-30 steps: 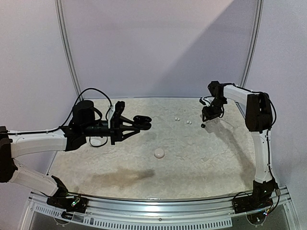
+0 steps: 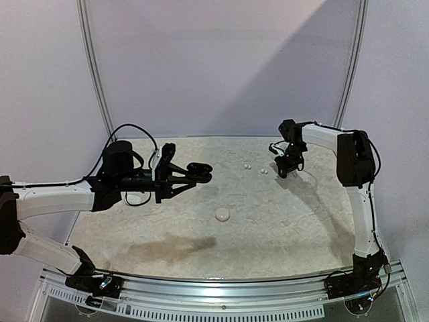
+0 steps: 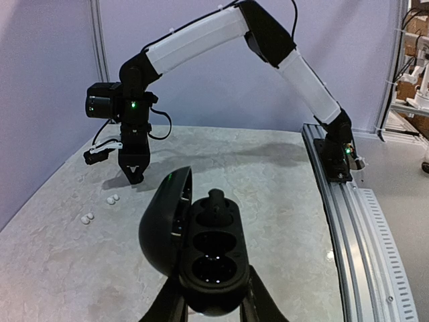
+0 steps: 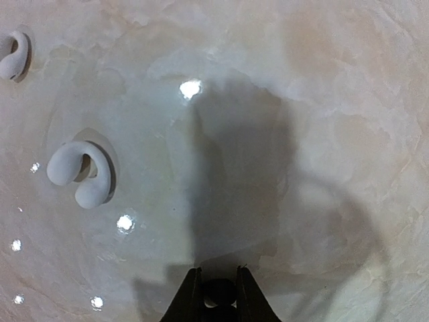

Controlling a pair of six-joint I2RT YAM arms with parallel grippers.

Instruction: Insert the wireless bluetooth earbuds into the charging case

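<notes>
My left gripper (image 2: 192, 179) is shut on the black charging case (image 2: 200, 172), held above the table. Its lid (image 3: 164, 221) stands raised and dark hollows show inside the body (image 3: 213, 251). A white C-shaped earbud lies on the table, with another earbud (image 4: 15, 55) farther left; from above they look like two small pairs (image 2: 264, 171). Low over the table to their right, my right gripper has its fingertips apart, one on each side of a small dark round object (image 4: 220, 292). Whether they touch it cannot be told.
A pale round disc (image 2: 222, 215) lies near the middle of the table, and another pale item (image 2: 137, 198) is partly hidden below the left arm. The front and centre of the table (image 2: 281, 248) are largely clear.
My right gripper has moved left and down to the small dark object, which stood apart from it a second ago. The left arm and the case have stayed still.
</notes>
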